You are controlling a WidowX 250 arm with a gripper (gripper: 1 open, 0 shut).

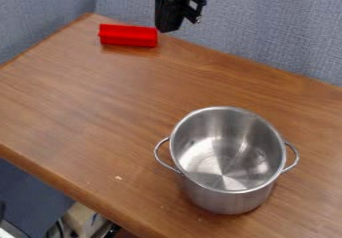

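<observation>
A red box-like object (127, 35) lies at the back left of the wooden table. Above it and a little to the right is my black gripper (175, 14), apart from it and shut, with nothing seen between its fingers. A steel pot (227, 162) with two side handles stands at the front right, empty inside.
The wooden table (107, 122) is clear between the red object and the pot. Grey padded walls (281, 32) border the back and left. Some cables show below the table's front-left edge.
</observation>
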